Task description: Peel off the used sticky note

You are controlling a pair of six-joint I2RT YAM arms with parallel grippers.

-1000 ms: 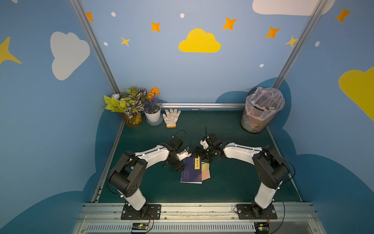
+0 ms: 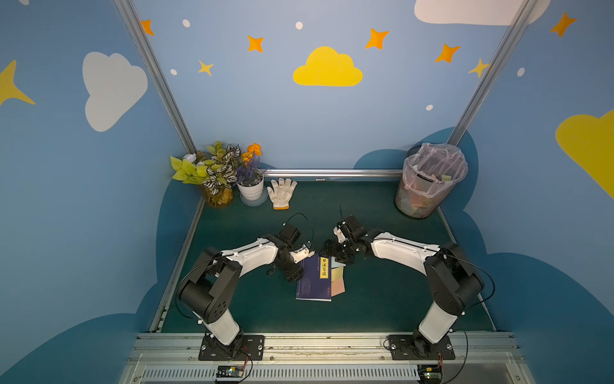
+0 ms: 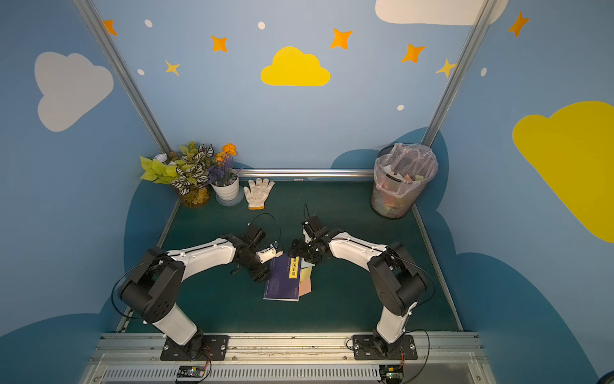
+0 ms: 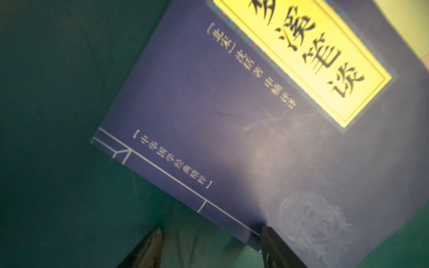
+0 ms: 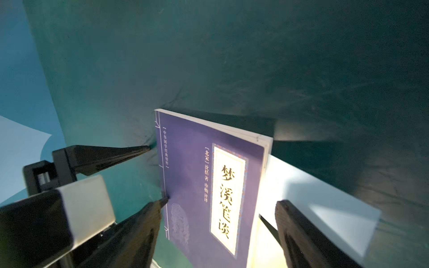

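A purple book with a yellow title label lies flat on the green table. Light blue, yellow and pink sticky notes stick out from its right side; the blue one is clearest in the right wrist view. My left gripper stands open at the book's spine edge, near a lower corner in its own view. My right gripper is open above the book's right edge, by the notes, with nothing visibly gripped.
A bin with a plastic liner stands back right. Potted plants and a white glove sit back left. The table in front and at both sides is clear.
My right arm has shifted slightly right and up in the top left view, baring more of the light blue note. My left arm and the book look nearly still.
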